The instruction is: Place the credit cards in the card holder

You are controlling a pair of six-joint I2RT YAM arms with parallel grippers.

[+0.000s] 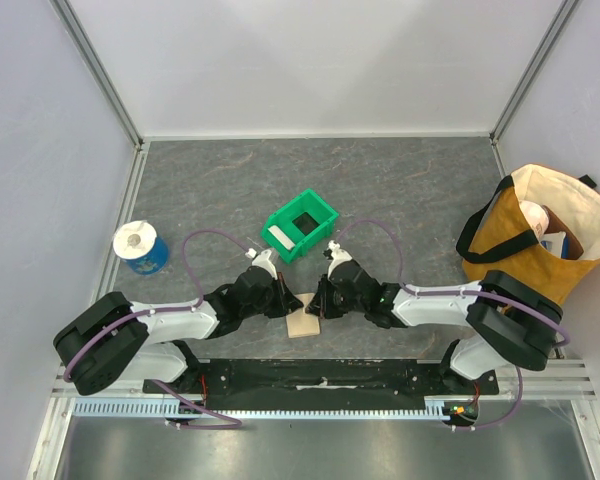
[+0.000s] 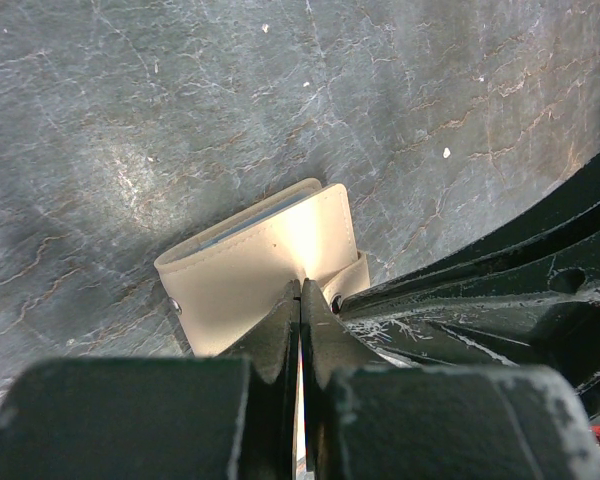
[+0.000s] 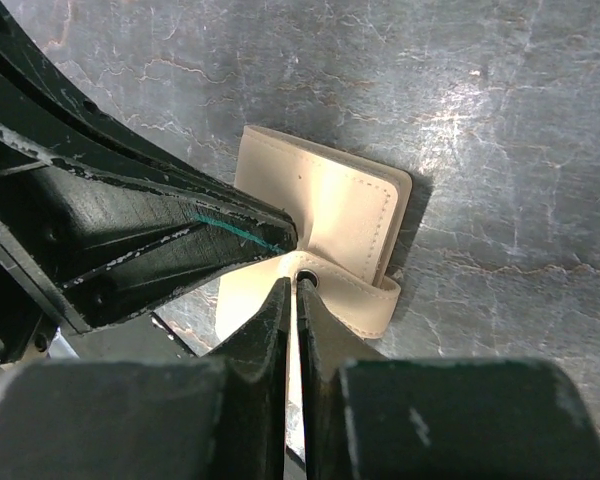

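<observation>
The beige card holder point(image 1: 302, 326) lies on the grey table between the two grippers; in the left wrist view it point(image 2: 225, 290) shows its folded flap and snap strap. My left gripper point(image 1: 290, 302) is shut at the holder, with its fingertips point(image 2: 310, 300) over it. My right gripper point(image 1: 315, 305) is over the holder too; in the right wrist view its fingertips point(image 3: 315, 310) are close together beside the strap's snap hole, and whether they grip the strap cannot be told. Any cards inside are hidden.
A green tray point(image 1: 320, 210) with a dark and a white item stands behind the grippers. A blue canister point(image 1: 148, 258) is at the left, a mustard bag point(image 1: 500, 260) at the right. The back of the table is clear.
</observation>
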